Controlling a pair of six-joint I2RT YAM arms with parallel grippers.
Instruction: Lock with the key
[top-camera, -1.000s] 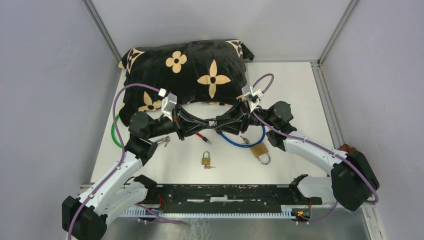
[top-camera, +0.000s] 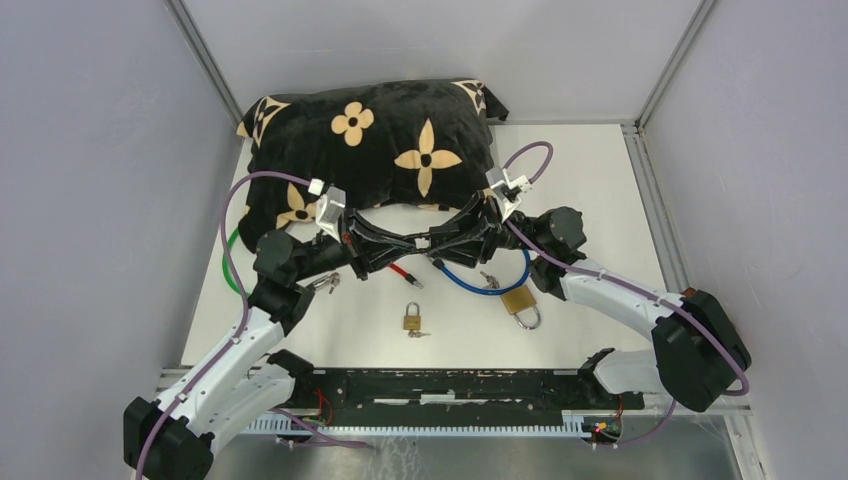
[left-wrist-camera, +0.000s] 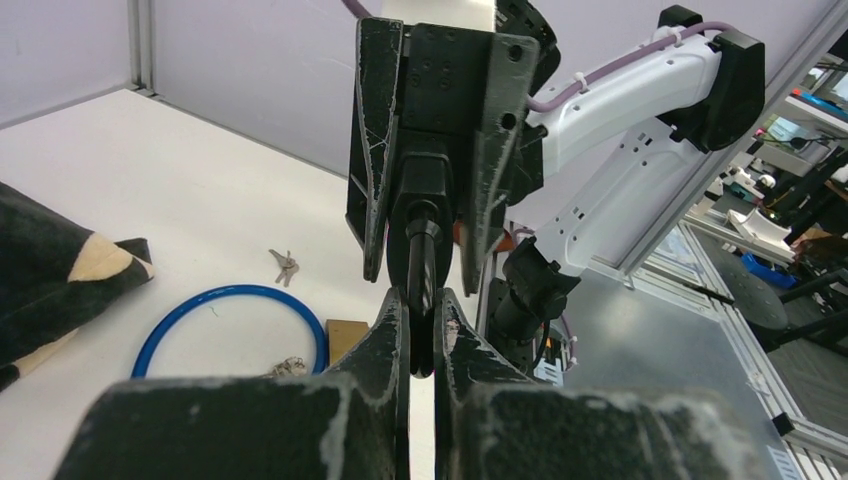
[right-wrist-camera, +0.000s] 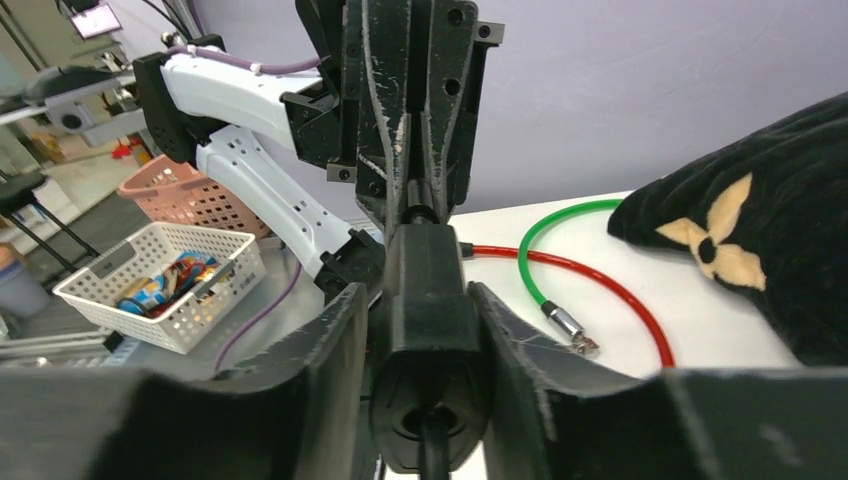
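In the top view my left gripper (top-camera: 411, 241) and right gripper (top-camera: 438, 244) meet nose to nose above the table's middle. Between the right fingers, the right wrist view has a bulky black lock body (right-wrist-camera: 430, 290) with a round hole in its near end. The left gripper is shut on a slim black piece (left-wrist-camera: 424, 262), which runs up to the lock body (left-wrist-camera: 418, 205); how deep it enters is hidden. No key can be made out at the join. The right gripper is shut on the body.
On the table lie a small brass padlock with keys (top-camera: 412, 322), a larger brass padlock (top-camera: 518, 300), a blue cable lock (top-camera: 470, 286), a red cable (right-wrist-camera: 600, 280) and a green cable (right-wrist-camera: 540, 235). A dark patterned pillow (top-camera: 370, 140) fills the back left. Table at right is free.
Both grippers have shifted very slightly to the left together, with the joined pieces between them. The right arm's elbow has come in a little. Objects on the table have not moved.
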